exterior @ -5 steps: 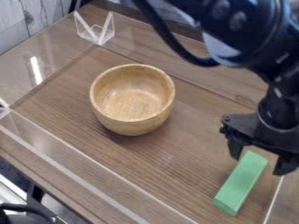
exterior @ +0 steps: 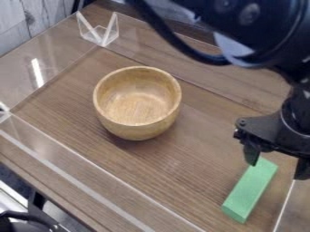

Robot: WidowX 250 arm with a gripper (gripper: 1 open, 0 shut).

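A green rectangular block [exterior: 248, 193] lies on the wooden table at the lower right. My black gripper [exterior: 276, 155] comes in from the right over the block's upper end, its fingers standing apart, with no object seen held between them. Part of the gripper is cut off by the right edge. A wooden bowl [exterior: 138, 102] stands left of centre.
The wooden table [exterior: 133, 172] is mostly clear around the bowl and block. A clear plastic piece [exterior: 100, 27] is at the back left. Dark cables and hardware [exterior: 24, 217] sit at the lower left edge.
The gripper and arm have shifted slightly over the last second near the upper end of the block. The block and bowl have not moved.
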